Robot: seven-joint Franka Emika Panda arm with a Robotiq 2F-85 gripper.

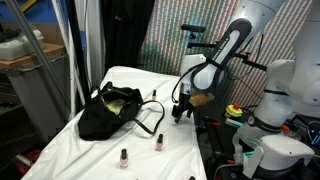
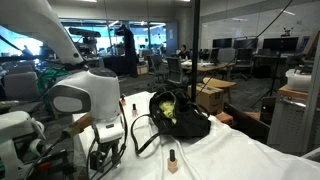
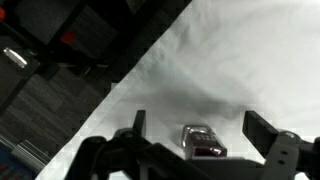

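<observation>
My gripper is open, with one dark finger on each side of the wrist view. A small object with a dark, shiny top (image 3: 203,138) shows between the fingers at the lower middle, over the white cloth. Its lower part is hidden, and I cannot tell whether either finger touches it. In exterior view 1 my gripper (image 1: 184,113) points down at the right side of the table, low over the cloth. Similar small pinkish bottles with dark tops stand apart from it: a front bottle (image 1: 124,158) and a nearer bottle (image 1: 159,144).
A black bag (image 1: 98,122) with something yellow-green inside lies on the white-covered table (image 1: 85,155), its strap looping toward the middle. Another small bottle (image 2: 172,162) stands near the front in exterior view 2. Bare cloth spreads around the bottles.
</observation>
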